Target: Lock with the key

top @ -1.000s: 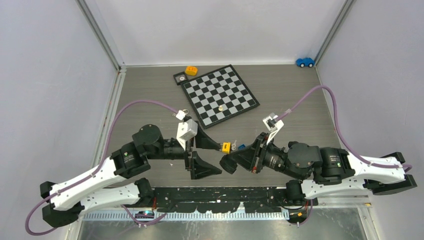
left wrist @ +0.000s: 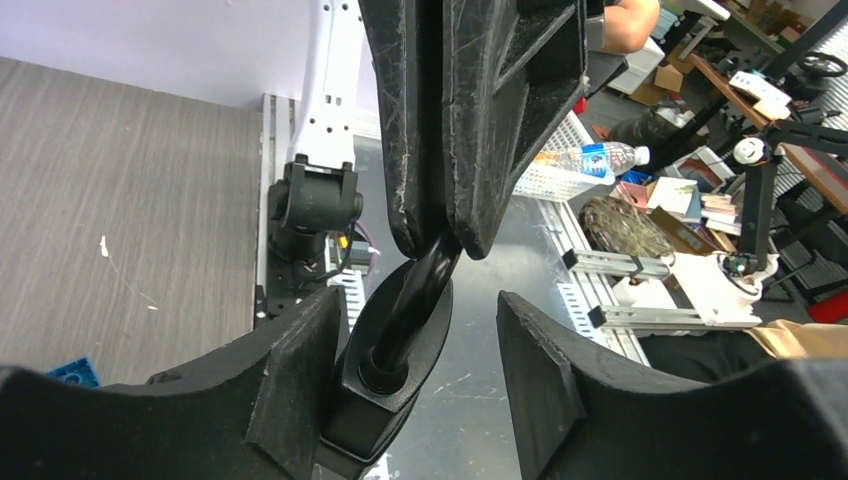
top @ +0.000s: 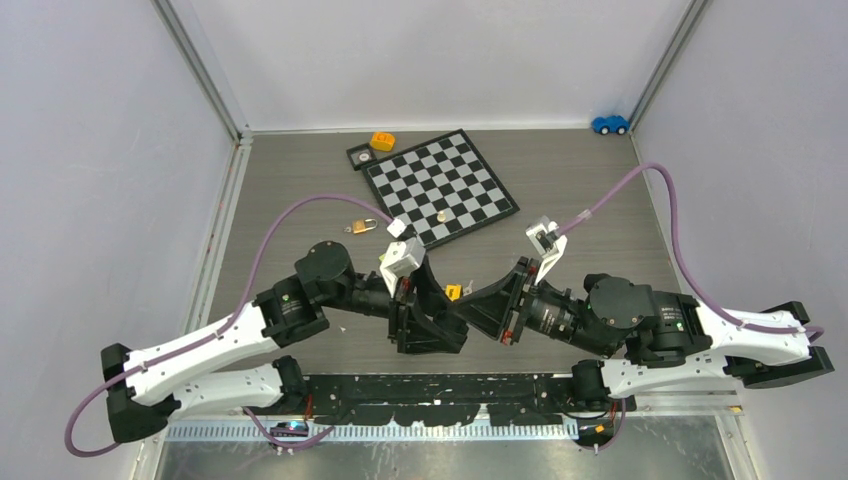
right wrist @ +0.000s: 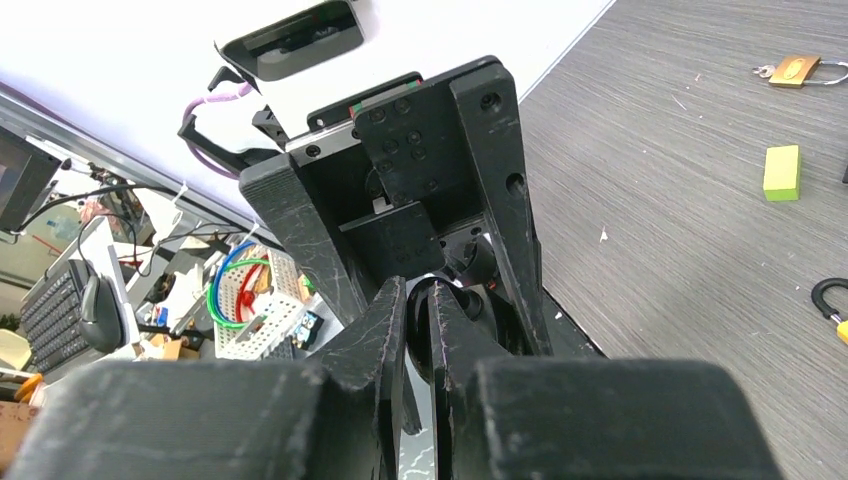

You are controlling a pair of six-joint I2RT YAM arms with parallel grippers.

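A black lock (left wrist: 370, 420) with a dark curved shackle is held at the shackle by my shut right gripper, above the front middle of the floor. My left gripper is open around the lock's body, one finger on each side. In the top view the two grippers (top: 445, 310) meet, hiding most of the lock. A brass padlock (top: 362, 226) lies left of the chessboard, with keys beside it in the right wrist view. Another key or lock with a black loop and yellow body (right wrist: 838, 322) lies at the right wrist view's edge.
The chessboard (top: 440, 190) lies at the back middle, with a yellow block (top: 383, 141) and small black frame beside it. A green block (right wrist: 782, 172) lies on the floor. A blue toy car (top: 609, 125) is at the back right. The side floor areas are clear.
My left gripper has moved right, from apart to around the black lock held by the right one. The right arm has shifted only slightly.
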